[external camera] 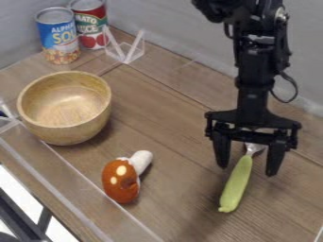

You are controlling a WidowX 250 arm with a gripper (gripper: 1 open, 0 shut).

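Observation:
My black gripper (247, 149) hangs on the right, open, its two fingers on either side of the upper metal end of a utensil with a pale green handle (236, 184) lying on the wooden table. An orange mushroom-like toy (121, 180) with a white stem lies at the lower left of the view.
A wooden bowl (64, 104) stands at the left. Two cans, an Alpha soup can (59, 40) and a red can (90, 19), stand in the back left corner by the wall. The middle of the table (158, 104) is clear.

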